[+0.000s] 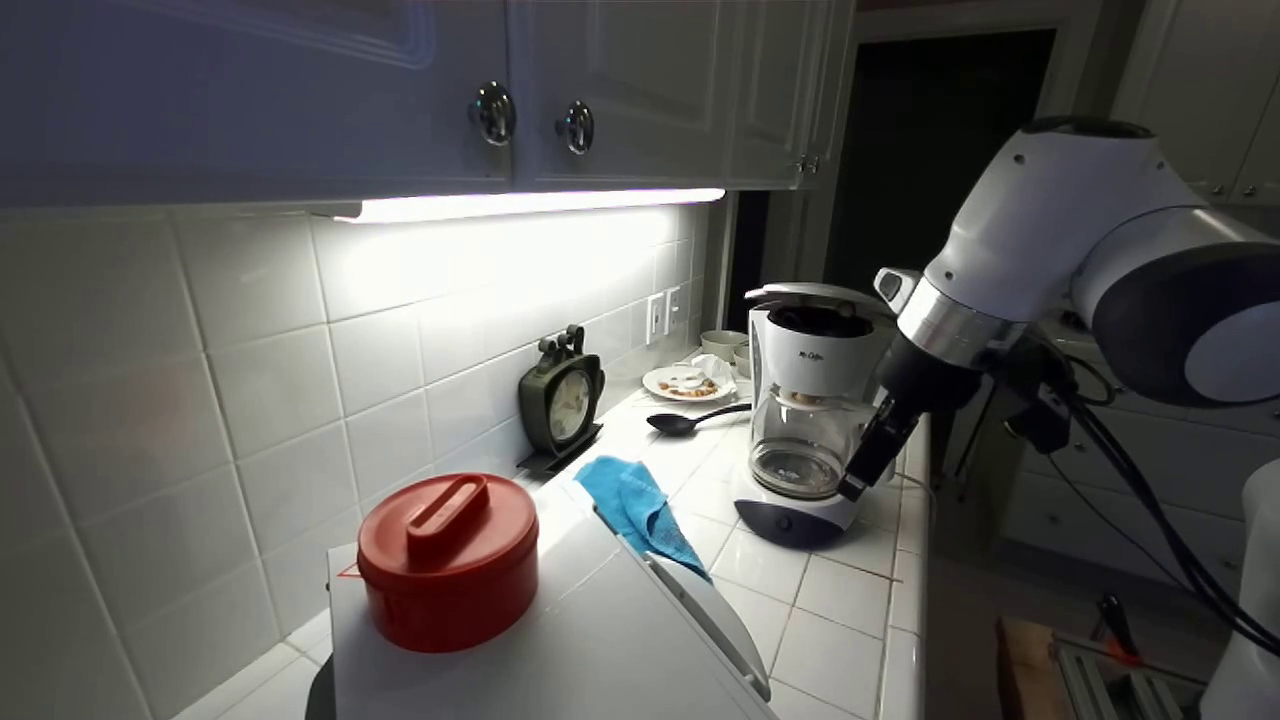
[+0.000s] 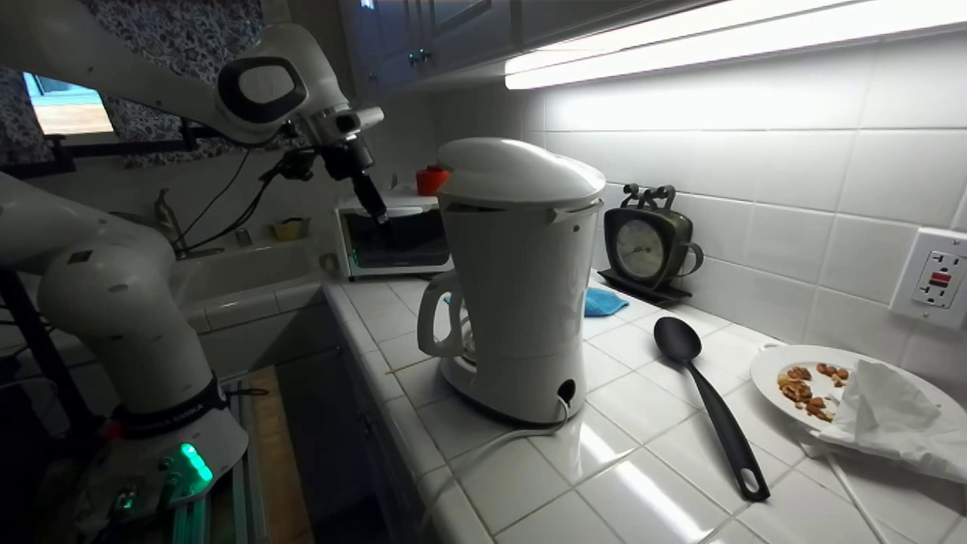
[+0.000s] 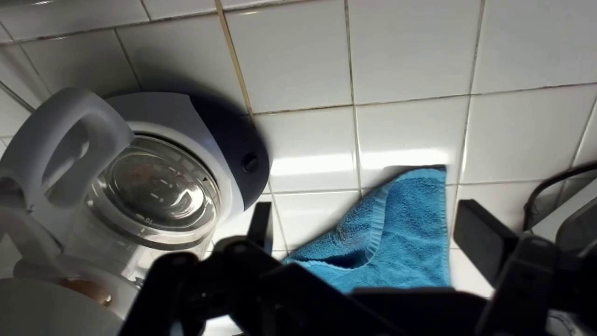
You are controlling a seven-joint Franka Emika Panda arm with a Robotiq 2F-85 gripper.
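Observation:
My gripper is open, its two dark fingers wide apart with nothing held between them. In the wrist view a blue cloth (image 3: 411, 224) lies folded over on the tiles beyond the gap between the fingers. At the left of that view is the white coffee maker (image 3: 162, 112), with its clear glass carafe (image 3: 154, 187) and pale handle (image 3: 42, 120). The first exterior view has the gripper (image 1: 851, 486) tilted in front of the coffee maker's right side, overlapping the carafe. Seen from the other side, it hangs in the air, clear of the counter.
A red lidded pot (image 1: 450, 564) sits on the white toaster oven (image 1: 564, 648). Against the wall stands a dark clock (image 2: 645, 245). A black spoon (image 2: 716, 412) and a plate of nuts (image 2: 770, 363) lie behind the coffee maker. Bare tiles show along the counter's front.

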